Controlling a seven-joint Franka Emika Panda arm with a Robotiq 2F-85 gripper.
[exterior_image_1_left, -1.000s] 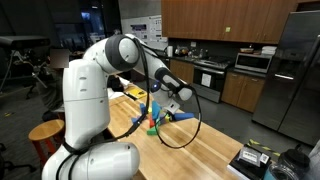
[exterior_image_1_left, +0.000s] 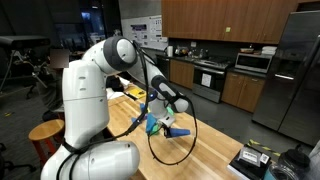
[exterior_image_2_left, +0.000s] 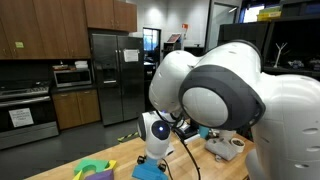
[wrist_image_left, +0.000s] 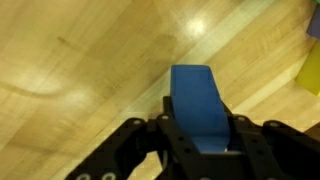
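A blue block (wrist_image_left: 196, 95) is held between the fingers of my gripper, which is shut on it. In the wrist view its long body sticks out past the fingers over bare wooden tabletop. The same block (exterior_image_1_left: 178, 132) shows at the end of the arm in the first exterior view, and low in the frame of the second exterior view (exterior_image_2_left: 148, 172). Whether its underside touches the table cannot be told.
A yellow block (wrist_image_left: 312, 70) and a purple block (wrist_image_left: 314, 24) lie at the right edge of the wrist view. The second exterior view shows a green arch-shaped block (exterior_image_2_left: 92, 165). Bare tabletop (exterior_image_1_left: 195, 160) spreads out nearer the first camera.
The arm's end has come down and toward the first exterior camera, and the blue block has shifted the same way, away from the other coloured blocks.
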